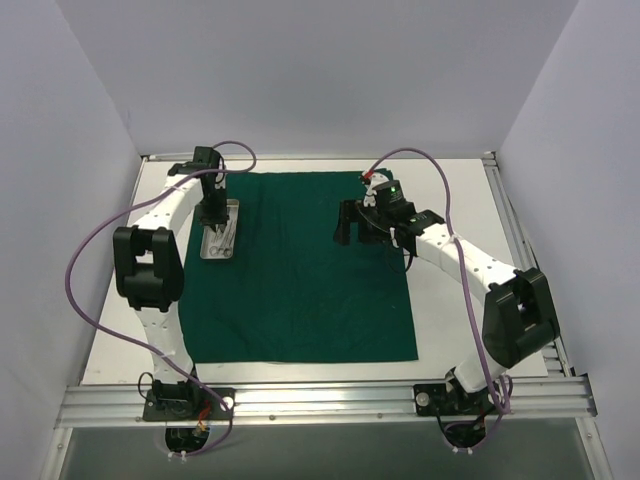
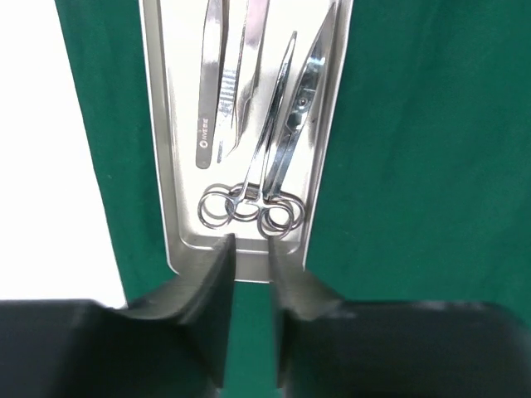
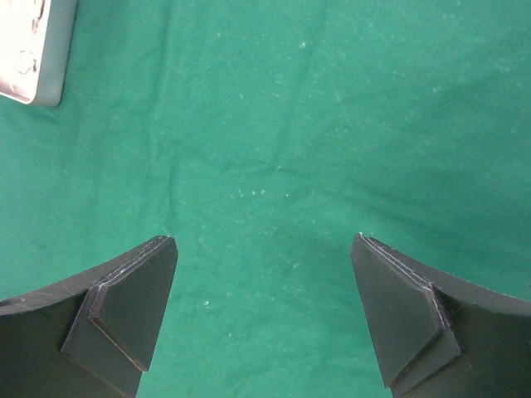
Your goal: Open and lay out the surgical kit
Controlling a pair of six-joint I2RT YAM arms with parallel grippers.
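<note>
A steel tray lies at the left of the green cloth. In the left wrist view the tray holds tweezers, more slim instruments and ring-handled instruments. My left gripper hangs over the tray's near end; its blurred fingers stand slightly apart, nothing visible between them. My right gripper is open above bare cloth, with the tray at the corner of its view.
The middle and front of the cloth are clear. White table shows around the cloth, with grey walls at the back and sides.
</note>
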